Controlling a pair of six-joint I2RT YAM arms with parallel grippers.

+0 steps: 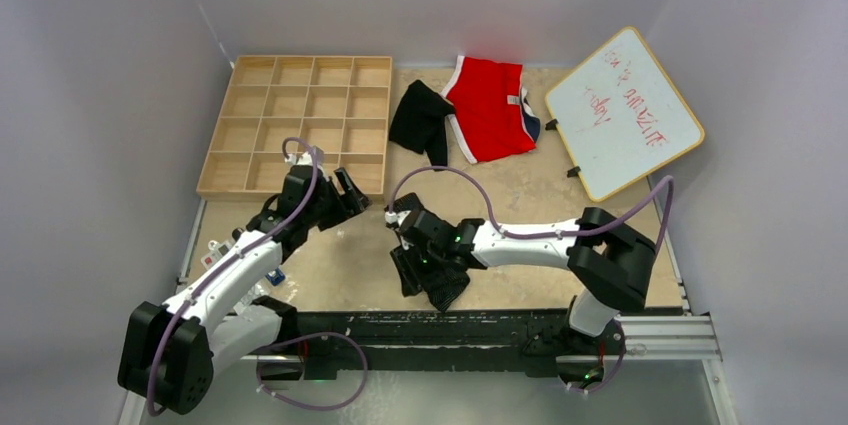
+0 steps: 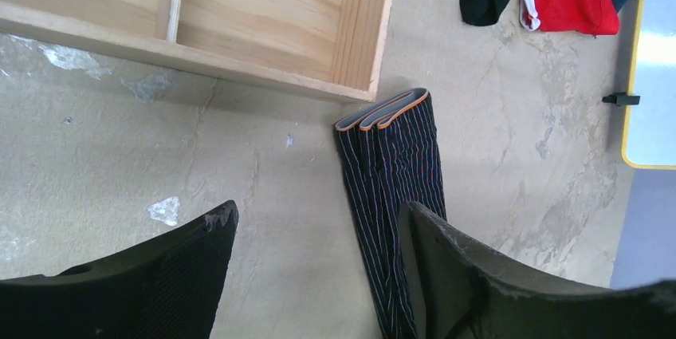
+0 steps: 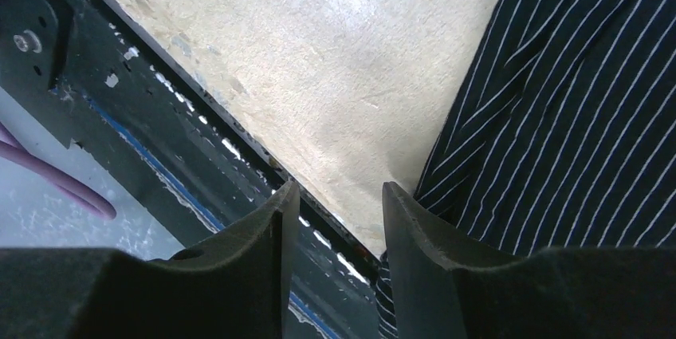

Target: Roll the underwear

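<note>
The underwear (image 1: 449, 292), black with thin white stripes, lies flat as a long folded strip, partly hidden from above by my right arm. In the left wrist view the strip's (image 2: 392, 159) far end shows stacked folds with orange edging beside the wooden organizer. My left gripper is open and empty over the table, left of the cloth; its right finger overlaps the strip in that view. My right gripper stands open near the strip's front end, with the striped cloth (image 3: 574, 124) to the right in its view and bare table between the fingertips.
A wooden organizer (image 1: 233, 162) with empty compartments stands at the back left. Behind the strip lie a black garment (image 1: 421, 117) and red shorts (image 1: 487, 110). A whiteboard (image 1: 625, 115) is at the right. Small items (image 1: 275, 276) lie at the left front.
</note>
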